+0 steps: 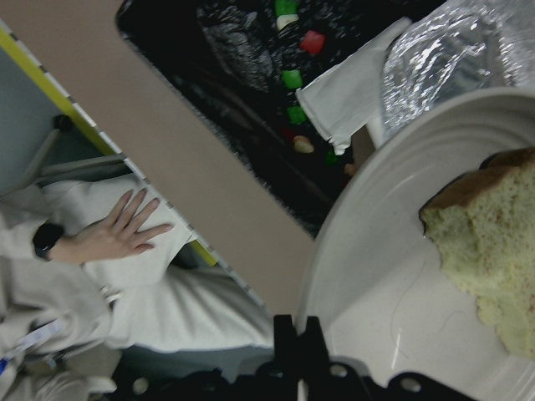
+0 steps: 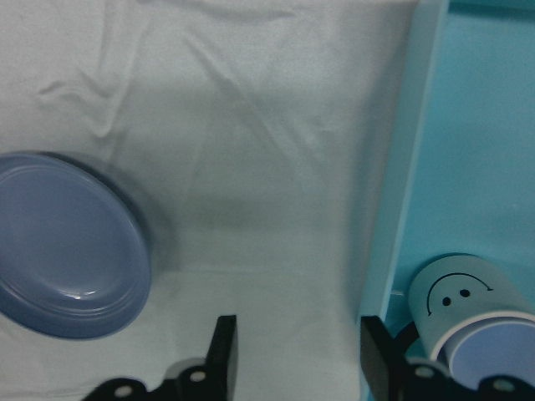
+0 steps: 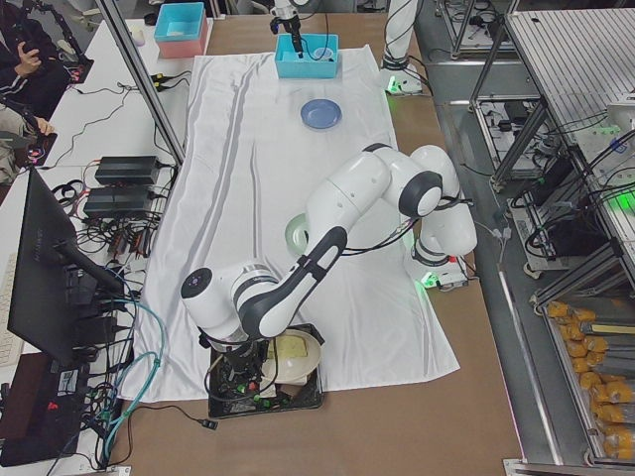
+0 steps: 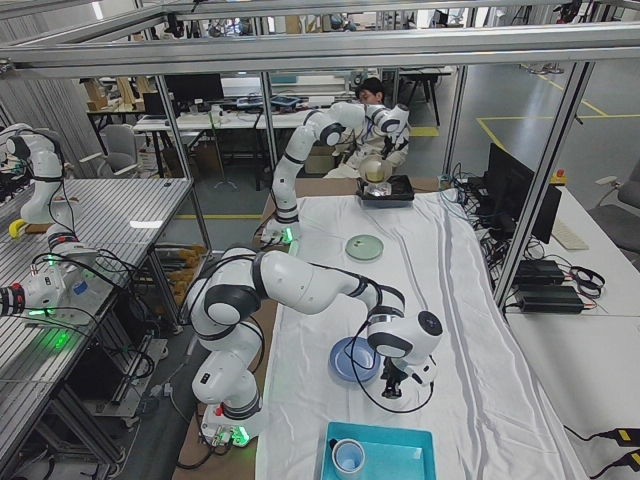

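A white plate (image 1: 376, 267) with a bitten piece of cake (image 1: 485, 242) is held over the black tray (image 3: 228, 407) by my left gripper, shut on its rim. Foil (image 1: 435, 58), white paper and small red and green bits lie in the tray. My right gripper stands open above the cloth beside a turquoise bin (image 4: 395, 450), which holds a cup with a smiley face (image 2: 451, 292). A blue plate (image 2: 67, 242) lies to the left of it in the right wrist view.
A green plate (image 4: 364, 247) lies on the white cloth, partly hidden by the left arm in the camera left view. A person (image 1: 117, 234) sits just past the table's edge by the tray. Much of the cloth is clear.
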